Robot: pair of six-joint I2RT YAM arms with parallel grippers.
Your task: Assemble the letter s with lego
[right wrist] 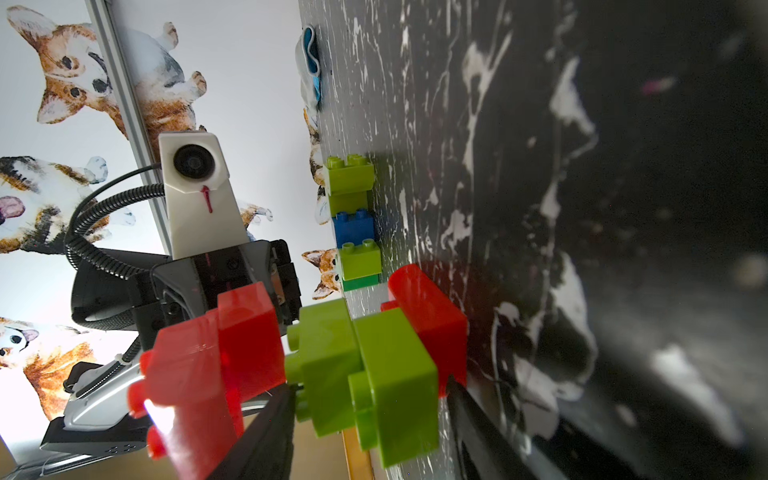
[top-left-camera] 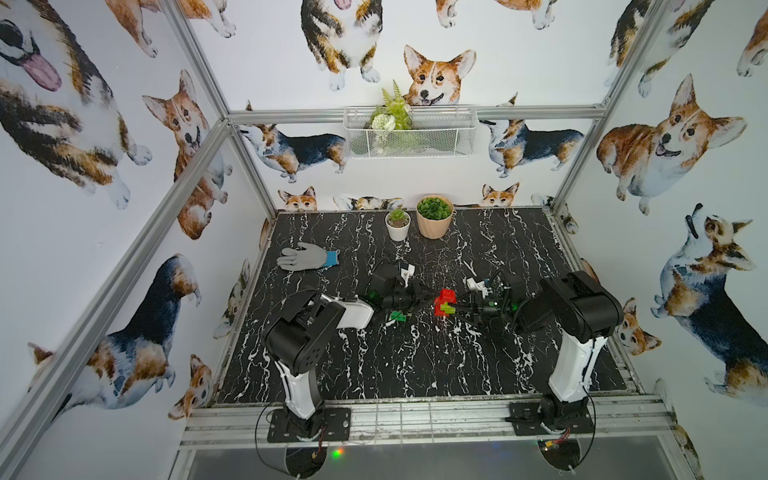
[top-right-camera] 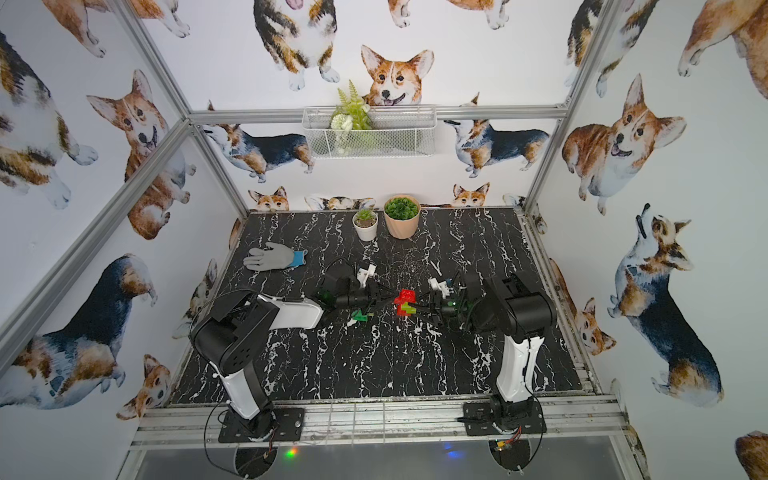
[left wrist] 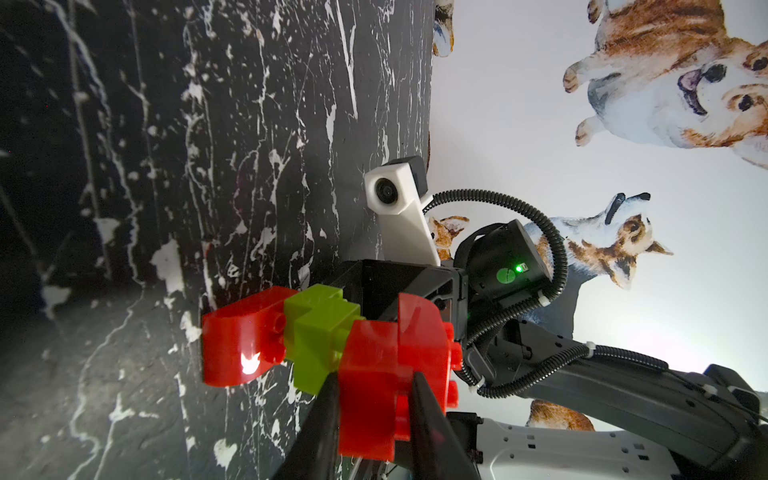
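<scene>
My left gripper is shut on a red brick piece, held above the table with its studs up. Facing it, my right gripper has a lime brick piece between its fingers; whether they grip it is hard to tell. The lime piece sits close against the red one in the left wrist view. A further red brick sits right below the lime piece.
More lime, blue and green bricks lie by the left arm. A grey glove and two potted plants stand at the back. The table's front is clear.
</scene>
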